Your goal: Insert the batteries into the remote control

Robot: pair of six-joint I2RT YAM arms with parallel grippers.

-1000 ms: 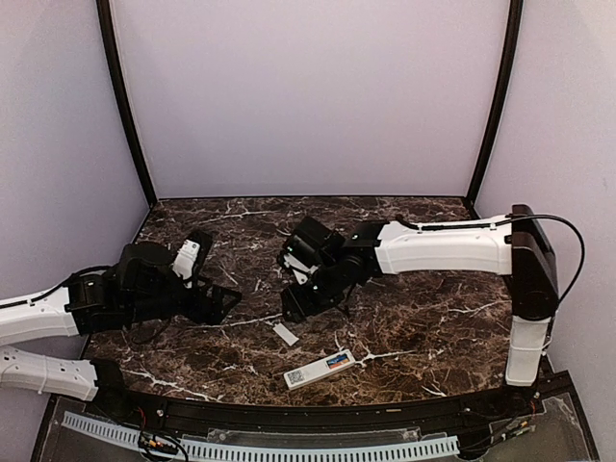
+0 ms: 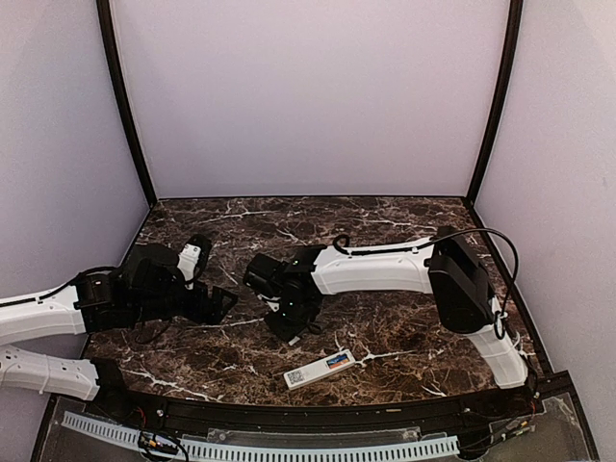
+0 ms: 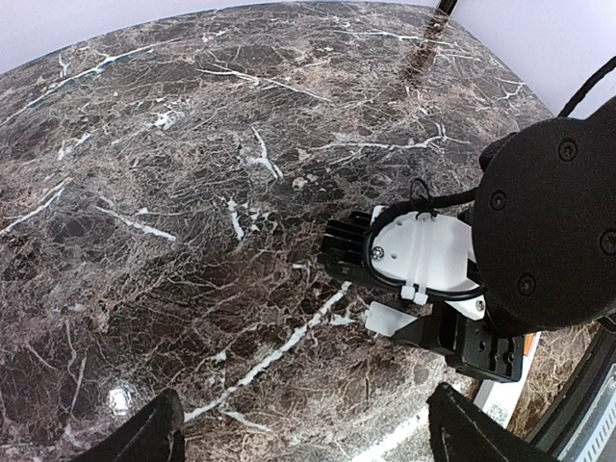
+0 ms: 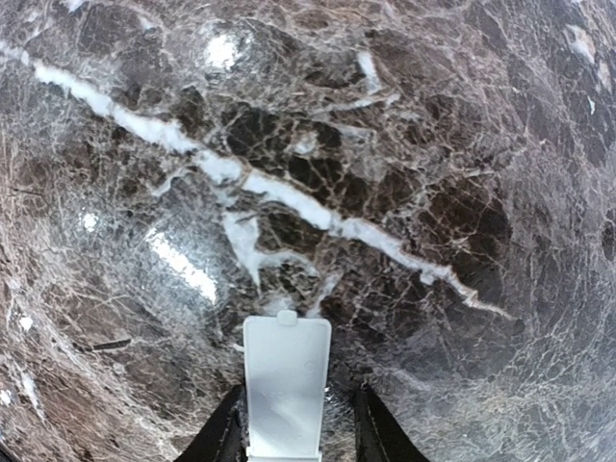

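Observation:
A small white rectangular piece with a tab, apparently a battery cover (image 4: 285, 385), lies on the marble table between the fingers of my right gripper, which is low over it and part open; whether they touch it is unclear. In the top view that gripper (image 2: 287, 332) largely hides the piece. A long white item with a printed label (image 2: 320, 369), apparently the remote or a pack, lies near the front edge. My left gripper (image 2: 217, 303) stands open at the left, with nothing between its fingers. No loose batteries are distinguishable.
The marble table (image 2: 289, 217) is clear at the back and front left. Walls bound it at the back and both sides; a dark rail runs along the front edge.
My right arm has moved down and toward the front left, onto the small white piece. The left arm and the labelled item have stayed put.

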